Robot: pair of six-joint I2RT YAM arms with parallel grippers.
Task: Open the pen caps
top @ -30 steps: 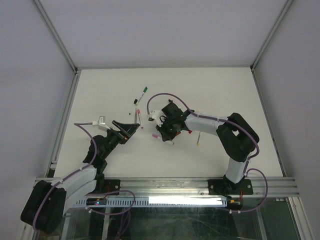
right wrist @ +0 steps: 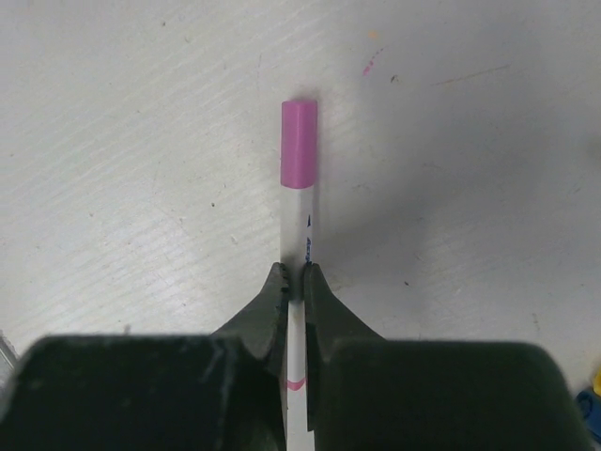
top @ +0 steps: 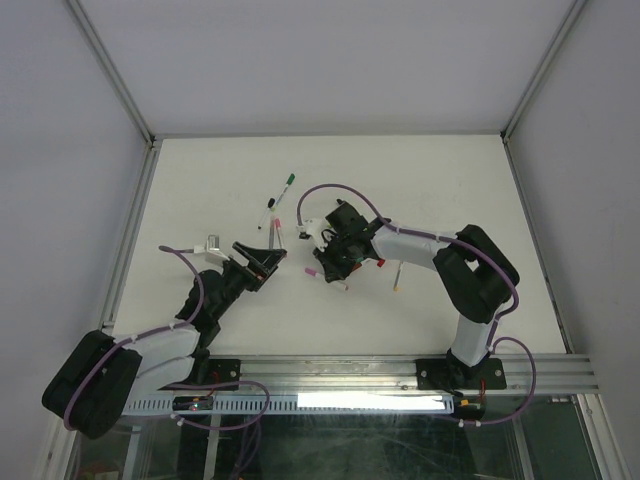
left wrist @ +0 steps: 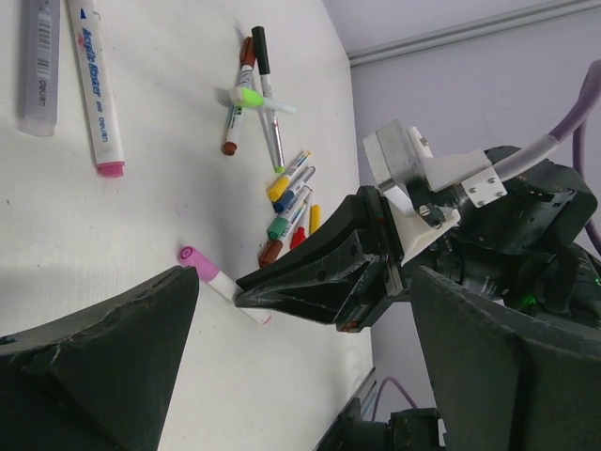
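A white pen with a pink-purple cap (right wrist: 299, 146) is between the fingertips of my right gripper, which is shut around the pen's barrel. Its cap end points away from the gripper, over the white table. In the left wrist view the same pen (left wrist: 223, 284) shows beside the right gripper's black fingers, cap toward the left. My left gripper is open, its two dark fingers wide apart and nothing held between them. In the top view the left gripper (top: 272, 262) stands left of the pink-capped pen (top: 312, 272), apart from it.
A white marker with a pink end (left wrist: 99, 103) and a grey-bodied marker (left wrist: 42, 70) lie near the left gripper. Several coloured markers lie behind and beside the right gripper, among them a light-green-capped one (left wrist: 246, 97). A yellow-ended pen (top: 397, 277) lies at right. The front table is clear.
My left gripper has moved a little to the right, toward the pink-capped pen. The right arm and its pen look almost unchanged.
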